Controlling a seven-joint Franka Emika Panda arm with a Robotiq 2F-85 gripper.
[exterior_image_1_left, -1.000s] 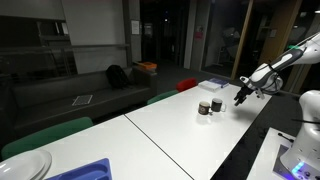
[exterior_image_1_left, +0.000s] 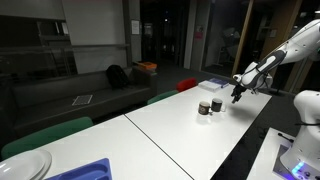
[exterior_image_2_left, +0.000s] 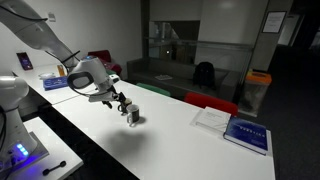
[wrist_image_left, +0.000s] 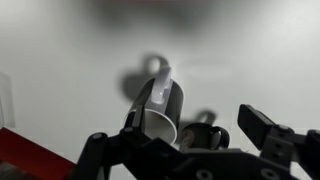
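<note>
Two mugs stand close together on the white table. In the wrist view, one is a light mug (wrist_image_left: 158, 122) with a pale handle, and beside it is a black mug (wrist_image_left: 198, 136) partly hidden by the gripper. The second exterior view shows the light mug (exterior_image_2_left: 133, 115) in front of the darker mug (exterior_image_2_left: 123, 104). My gripper is open, its dark fingers set wide apart. From outside, the gripper (exterior_image_2_left: 108, 104) hangs off to the side of the mugs, apart from them.
White plates (exterior_image_1_left: 27, 164) and a blue tray (exterior_image_1_left: 85, 171) occupy the table's near left in the first exterior view. A boxed blue item (exterior_image_2_left: 246, 134) and a white sheet (exterior_image_2_left: 212, 119) lie at the other end. Much of the middle is bare.
The arm's upper links have risen and shifted slightly. Its gripper end has moved only a little, staying near the mugs. Both mugs remain in place.
</note>
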